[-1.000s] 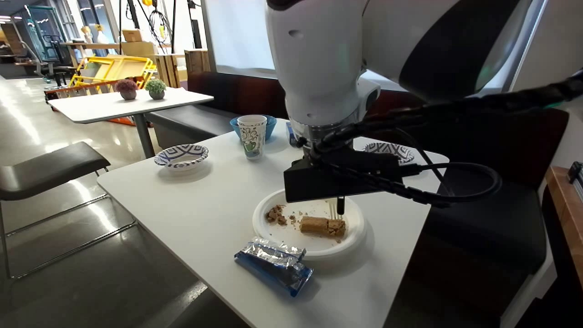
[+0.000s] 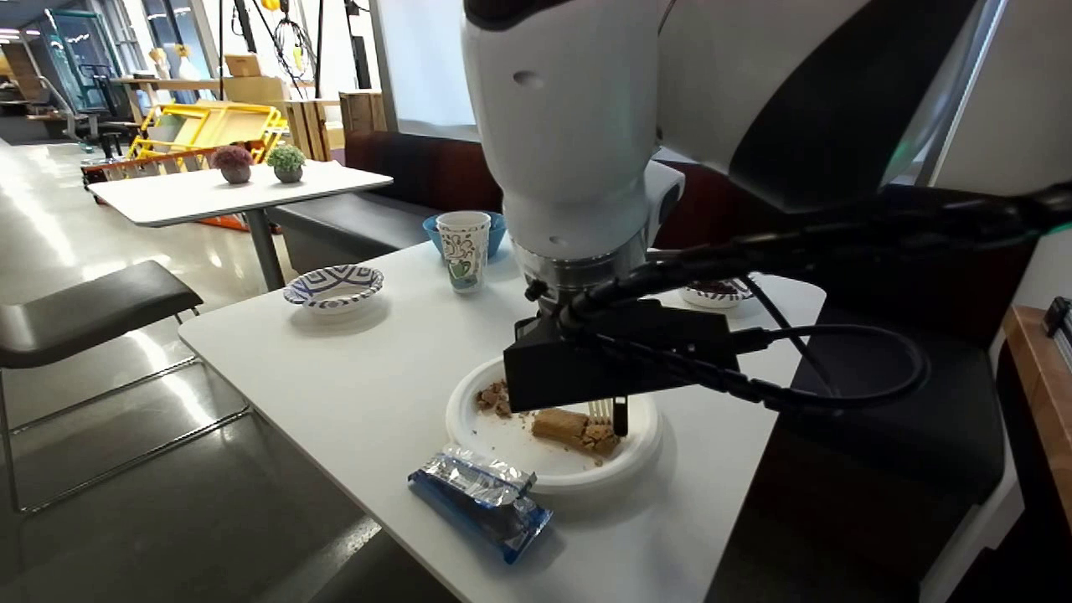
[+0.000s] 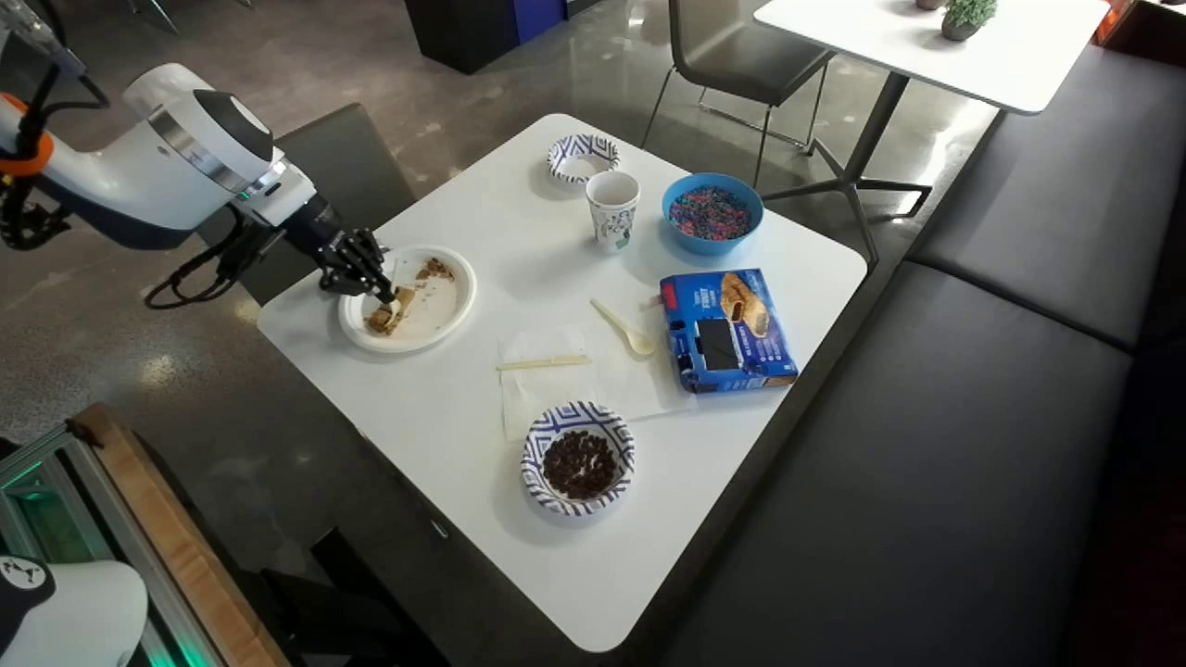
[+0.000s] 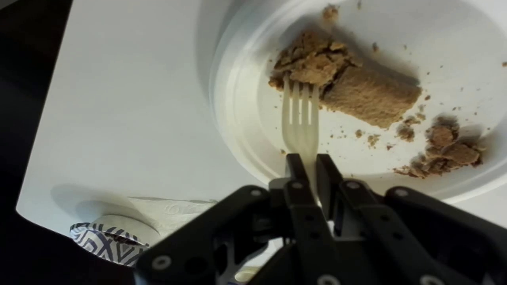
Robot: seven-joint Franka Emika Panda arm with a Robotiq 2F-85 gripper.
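Observation:
My gripper is shut on a pale plastic fork [image 4: 301, 126], whose handle runs between the two fingers. The fork's tines touch the crumbled end of a brown pastry bar [image 4: 373, 95] lying on a white plate [image 4: 240, 118]. How deep the tines go I cannot tell. A crack separates that crumbled end from the bar's whole part. A smaller heap of broken pieces [image 4: 446, 147] lies elsewhere on the plate, with loose crumbs around. From the side, the bar [image 2: 560, 426] shows just below my gripper. A blue and silver wrapper [image 2: 482, 499] touches the plate's edge.
Several things stand on the table: a patterned cup [image 3: 612, 209], a blue bowl of sprinkles [image 3: 712, 213], a blue box [image 3: 728, 332], a bowl with dark bits [image 3: 578, 458], and an empty-looking patterned bowl [image 3: 583, 159]. A spoon [image 3: 624, 327] and a knife [image 3: 544, 362] lie mid-table.
My gripper has moved lower and toward the wrapper side. Plate and wrapper have slid the same way along the table, and the bar has turned slightly and crumbled more at the fork's end.

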